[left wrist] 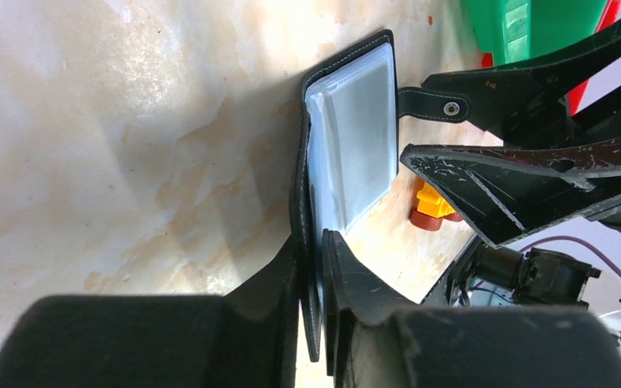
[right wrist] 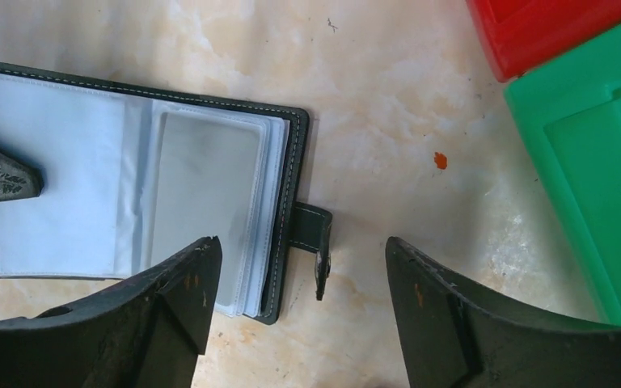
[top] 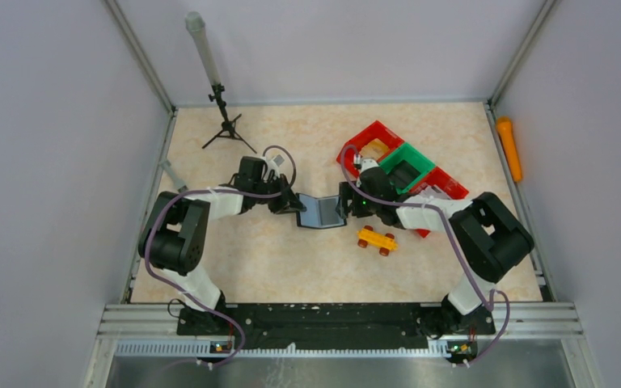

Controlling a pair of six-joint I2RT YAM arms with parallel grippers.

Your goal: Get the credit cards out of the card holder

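Observation:
An open black card holder (top: pixel 321 212) lies between the grippers, with pale plastic sleeves (right wrist: pixel 194 194) and a short snap strap (left wrist: pixel 433 104) on its right end. My left gripper has its fingertips closed in around the holder's left edge; whether they grip it is hard to tell. My right gripper is open above the holder's right end, one finger over the sleeves, the other over bare table, with the strap between them. Individual cards cannot be made out.
Red and green bins (top: pixel 404 162) stand at the back right, close to my right gripper. A yellow toy skateboard (top: pixel 376 239) lies in front of that gripper. A tripod (top: pixel 228 125) stands at the back left. The table's front left is clear.

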